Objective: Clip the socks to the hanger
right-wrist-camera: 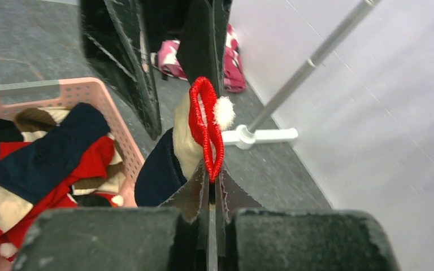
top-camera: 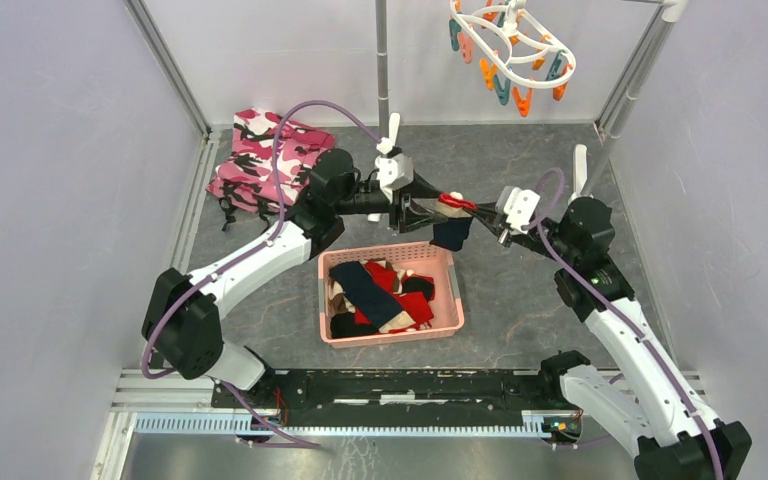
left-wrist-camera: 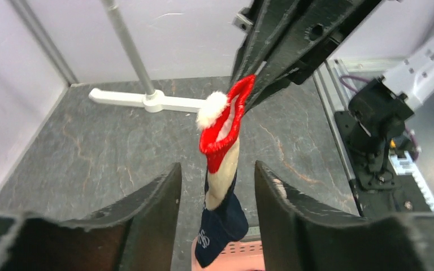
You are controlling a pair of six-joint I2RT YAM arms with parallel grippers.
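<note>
A navy, cream and red sock with a white pompom hangs between my two grippers above the pink basket. In the right wrist view my right gripper is shut on the red cuff of the sock. My left gripper is part open beside the sock; in its wrist view the fingers stand apart with the sock showing between and beyond them. The hanger with coloured clips hangs at the top right.
The pink basket holds several more socks. A pink camouflage bag lies at the back left. Metal poles and walls border the work floor.
</note>
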